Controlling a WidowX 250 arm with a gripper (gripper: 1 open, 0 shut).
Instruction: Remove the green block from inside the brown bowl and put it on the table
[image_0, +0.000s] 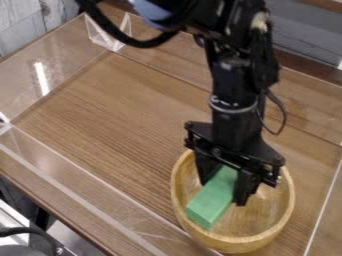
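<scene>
The green block (210, 203) is tilted inside the outline of the brown bowl (269, 233), near its left side. Over the bowl, my black gripper (222, 179) points down, shut on the block's upper end. The fingers hide that end of the block. Whether the block's lower end is clear of the bowl's floor is hard to tell from this angle.
Bare wooden table (100, 120) stretches out left of and behind the bowl. A clear plastic piece (110, 32) stands at the far left. Black cables (30, 232) lie at the lower left, off the table's edge.
</scene>
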